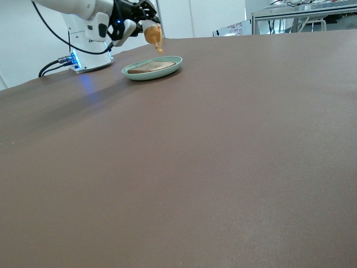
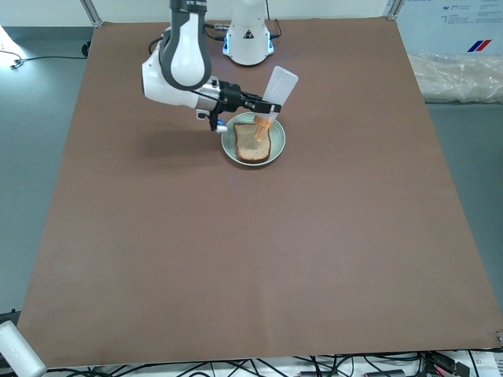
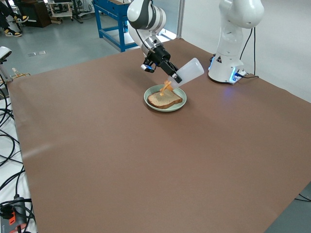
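A slice of bread (image 2: pixel 250 148) (image 1: pixel 144 68) (image 3: pixel 158 101) lies on a pale green plate (image 2: pixel 277 145) (image 1: pixel 173 69) (image 3: pixel 180 103) near the back of the table. Above it my gripper (image 2: pixel 266 107) (image 3: pixel 173 74) is shut on a translucent white bottle (image 2: pixel 280 86) (image 3: pixel 190 71), held tilted with its mouth low over the bread. The bottle's orange nozzle cap points down toward the bread; whether it touches the bread I cannot tell.
The brown table (image 2: pixel 259 251) is clear apart from the plate. A white robot base (image 2: pixel 247 47) with cables stands behind the plate. More cables and devices run beyond the near edge in the left camera view.
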